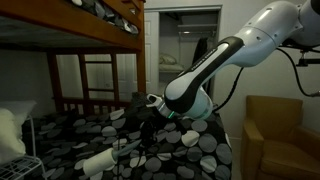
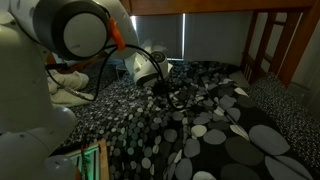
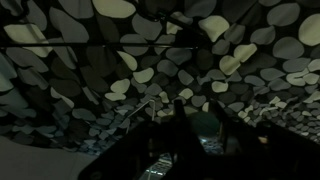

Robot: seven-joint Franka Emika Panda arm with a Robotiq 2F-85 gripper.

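Note:
My gripper (image 1: 147,141) hangs low over a bed cover, shut on what looks like a roller with a teal handle (image 1: 127,148). Its white cylinder (image 1: 99,163) reaches out to the left, tilted down. A dim greenish round part of the roller (image 3: 207,125) shows between the dark fingers at the bottom of the wrist view. Shadow hides the fingertips, and whether the roller touches the cover cannot be told.
The pebble-patterned bed cover (image 2: 235,150) spreads widely below. A wooden bunk frame (image 1: 75,32) overhangs at upper left, with a white wire rack (image 1: 20,168) beneath. An orange armchair (image 1: 280,140) stands to the right.

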